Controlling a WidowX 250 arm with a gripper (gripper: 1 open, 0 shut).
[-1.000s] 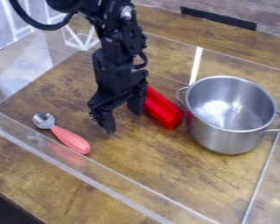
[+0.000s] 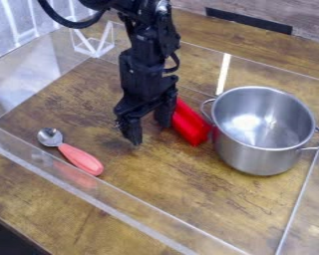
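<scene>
The black gripper (image 2: 147,118) hangs low over the middle of the wooden table, its fingers angled down just left of a red object (image 2: 187,125). Whether it touches that object, and how far its fingers are parted, is hard to tell. The red object lies between the gripper and a large steel pot (image 2: 259,129) with two handles on the right. A spoon-like utensil (image 2: 77,157) with a metal head and pink handle lies at the lower left.
The wooden table (image 2: 149,214) is clear at the front. Transparent edges run along its left and front, and pale strips cross it at the right and back.
The gripper has shifted slightly to the right, toward the red object. The pot and the utensil stay where they were.
</scene>
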